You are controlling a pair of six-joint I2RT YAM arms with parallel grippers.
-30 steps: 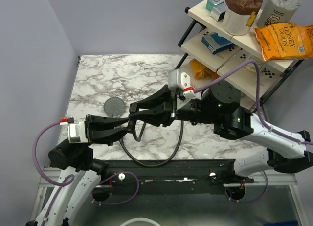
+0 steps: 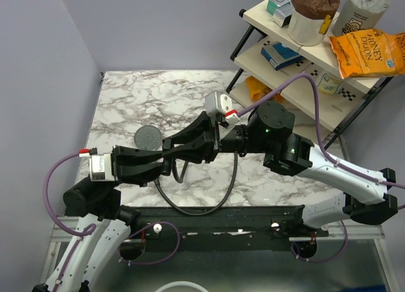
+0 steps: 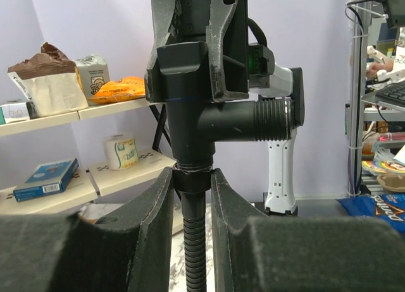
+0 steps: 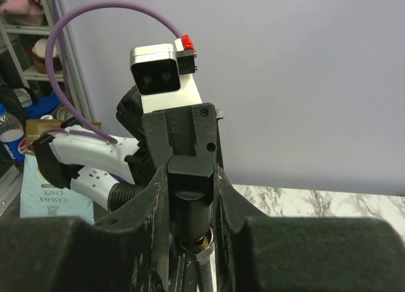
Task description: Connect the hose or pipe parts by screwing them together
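Note:
A black hose fitting with a ribbed side port (image 3: 253, 120) stands upright between the two grippers. My left gripper is shut on the ribbed hose (image 3: 193, 254) just below the fitting, at its collar. My right gripper is shut on the top of the fitting; in the left wrist view its fingers come down from above onto that part. In the top view the grippers meet over the marble surface, where the hose (image 2: 209, 203) loops down. A grey round disc (image 2: 148, 136) lies at the left.
Shelves (image 2: 310, 115) with boxes, bags and cans stand at the back right. Walls bound the back and left. The marble surface (image 2: 139, 93) is mostly clear at the back. A dark rail (image 2: 209, 222) runs along its front edge.
Over the last second my right gripper has moved slightly left in the top view, with its arm shifting too. My left gripper has barely moved.

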